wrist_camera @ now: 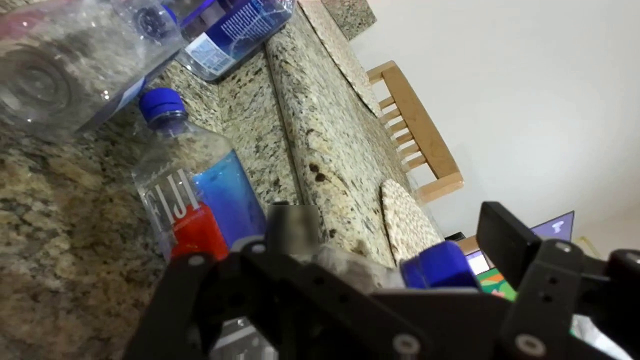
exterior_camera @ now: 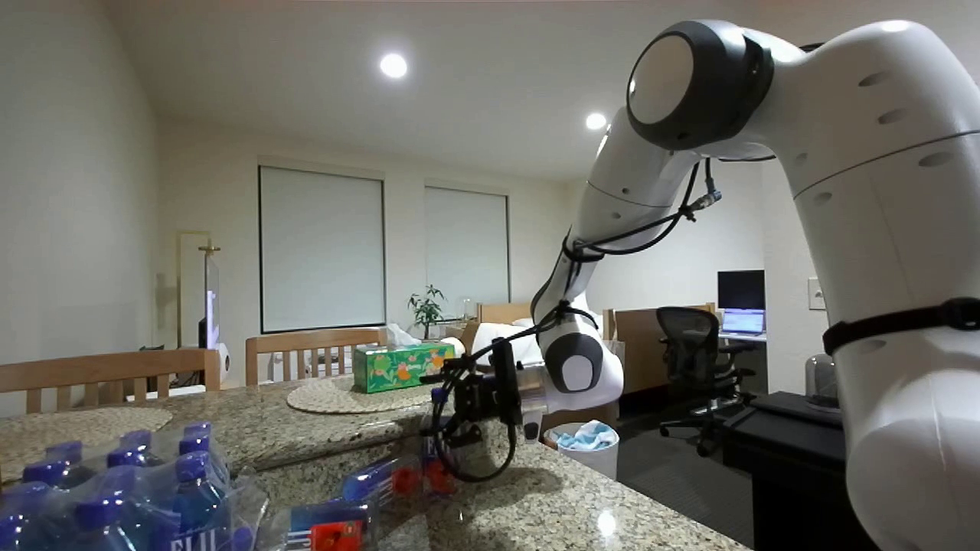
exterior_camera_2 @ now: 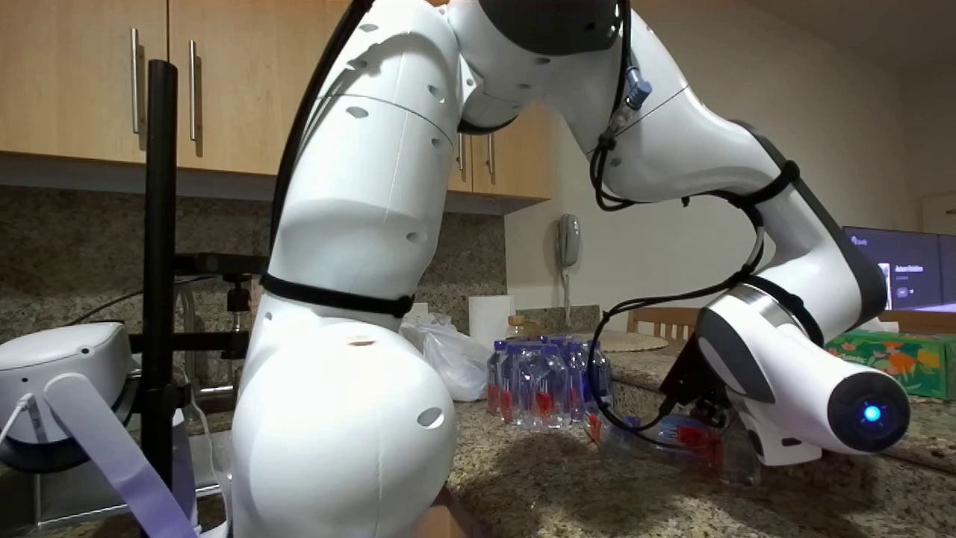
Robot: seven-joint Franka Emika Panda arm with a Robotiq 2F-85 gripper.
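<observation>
In the wrist view my gripper stands open, one dark fingertip on each side of a clear bottle's blue cap (wrist_camera: 441,265). In exterior view 1 that bottle (exterior_camera: 437,473) is upright on the counter, with the gripper around its upper part; its middle is partly hidden by the gripper and cables. Whether the fingers touch it, I cannot tell. A clear FIJI bottle (wrist_camera: 207,189) with a red and blue label lies beside it on the granite. Two more bottles, a clear one (wrist_camera: 78,72) and a blue-labelled one (wrist_camera: 240,33), lie farther off.
A wrapped pack of several bottles (exterior_camera_2: 542,381) stands along the counter. The raised granite ledge (exterior_camera: 266,418) runs behind the loose bottles, bearing a woven mat (exterior_camera: 321,401) and a green tissue box (exterior_camera: 400,367). Bare counter (exterior_camera: 560,510) lies toward the open edge.
</observation>
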